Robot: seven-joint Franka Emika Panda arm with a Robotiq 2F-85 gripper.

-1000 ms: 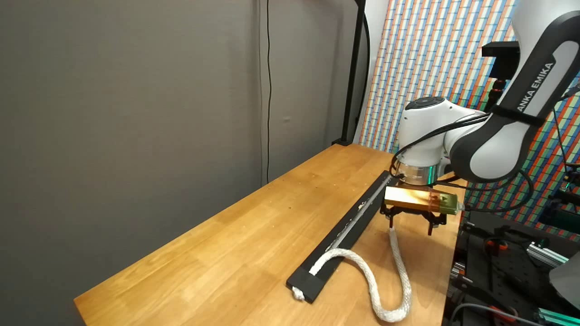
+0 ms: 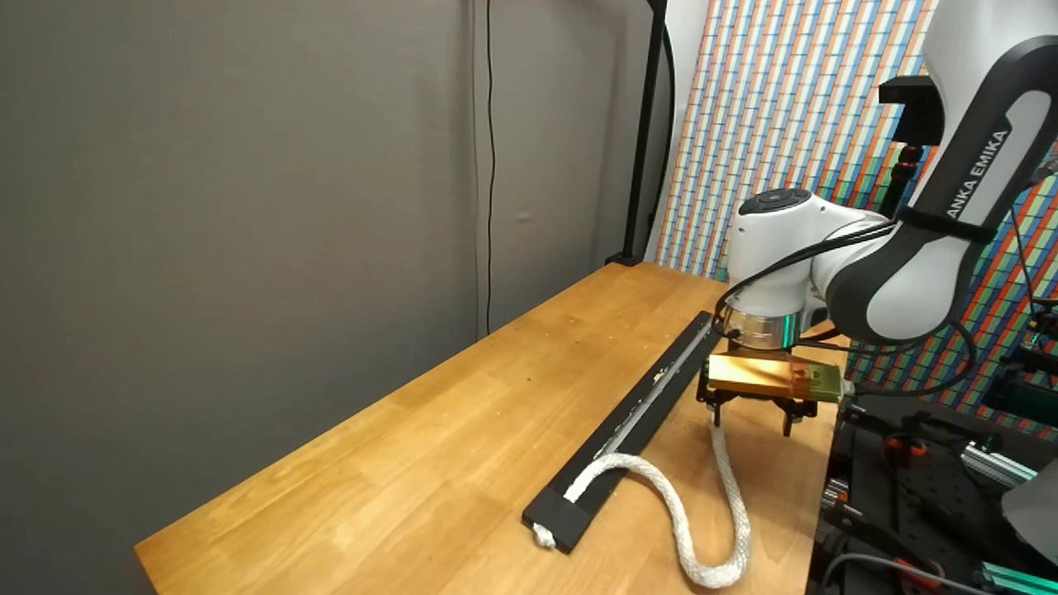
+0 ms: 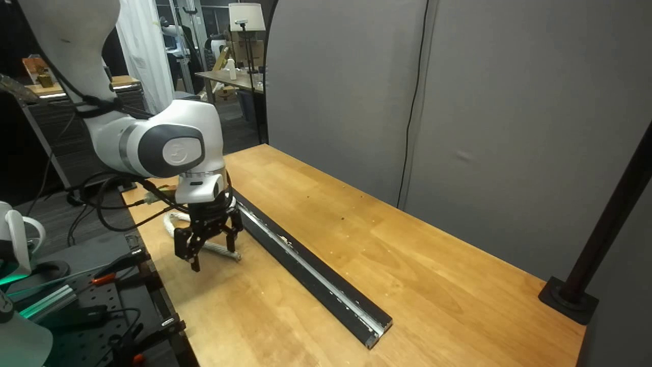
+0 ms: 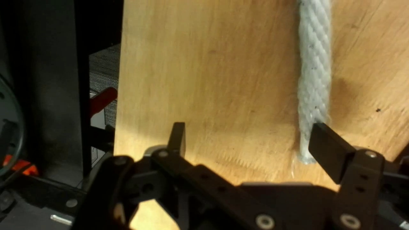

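Note:
A white braided rope (image 2: 684,525) lies in a curve on the wooden table, one end at the near end of a long black channel (image 2: 645,406) with a grey groove. Its free end (image 4: 314,99) shows in the wrist view, by the right finger, which covers part of it from the camera. My gripper points down over the table with its fingers wide apart. Bare wood shows through most of the gap. In exterior view 2 the gripper (image 3: 214,260) stands beside the channel, over the rope's end (image 3: 223,251). Whether a finger touches the rope, I cannot tell.
The table's edge (image 4: 119,95) runs close on the wrist view's left, with dark equipment past it. A black post (image 3: 571,293) stands at a far table corner. The table (image 2: 426,426) is bare between the channel and the grey wall.
The gripper has come down a little and shifted slightly right in exterior view 1. The rope and the channel have not visibly moved.

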